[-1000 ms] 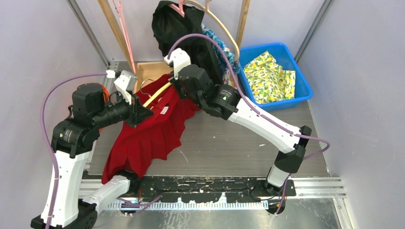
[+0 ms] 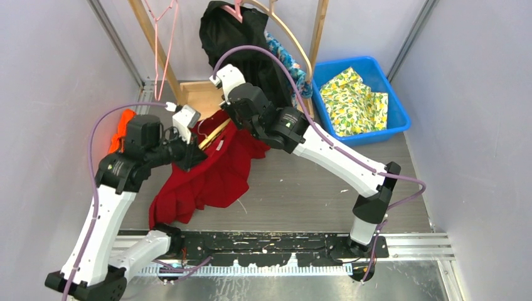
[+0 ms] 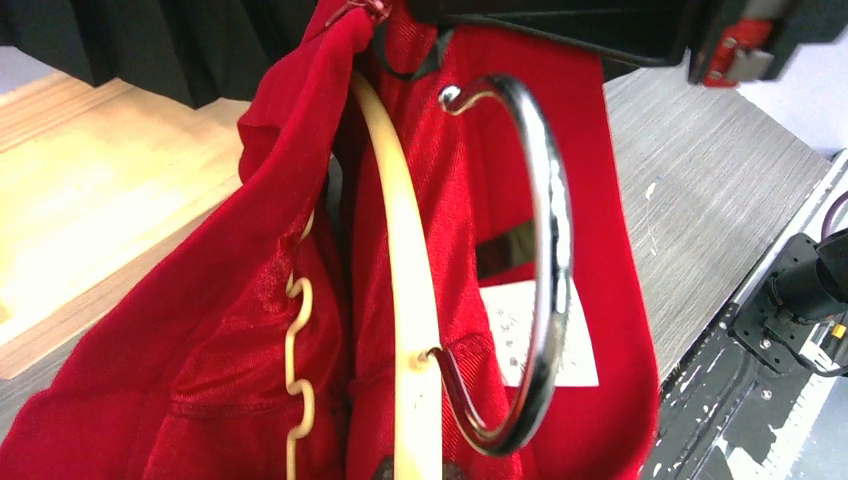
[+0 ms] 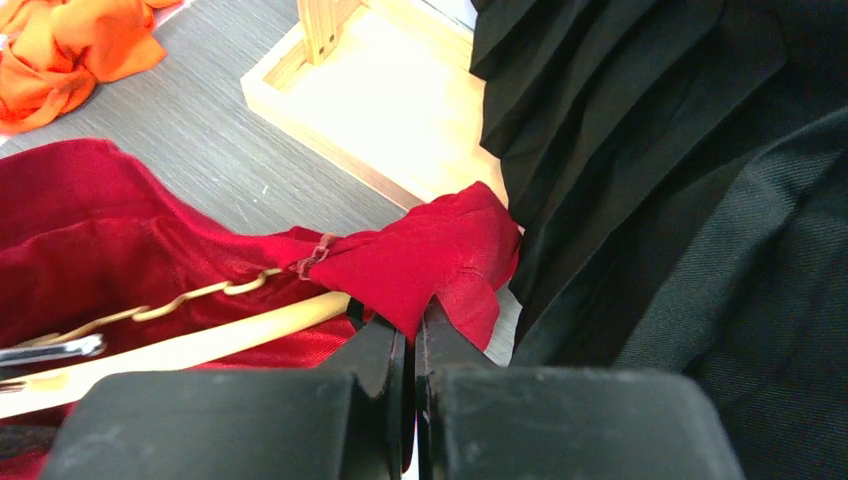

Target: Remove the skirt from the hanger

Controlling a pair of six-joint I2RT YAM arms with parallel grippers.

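Note:
The red skirt [image 2: 216,179] drapes between my two arms in the top view, its lower part spread towards the front left. Inside its waist runs the pale wooden hanger [image 3: 410,290], whose metal hook [image 3: 550,270] curls up beside the bar. My left gripper is shut on the hanger bar near the hook. Bunched red cloth at the skirt's waist edge sits between the fingertips of my right gripper, which is shut. Beside those fingers, the hanger's far end still goes in under the cloth, so its tip is hidden.
Close behind my right gripper hangs a black pleated garment [image 4: 640,200]. A wooden rack base [image 4: 380,95] lies below. Orange cloth [image 4: 70,60] is at the left. The blue bin [image 2: 392,119] with lemon-print cloth stands right; floor between is free.
My left gripper has moved right with the hanger. The skirt's lower edge has shifted and bunched. My right gripper has moved only slightly. The pink hanger has swung.

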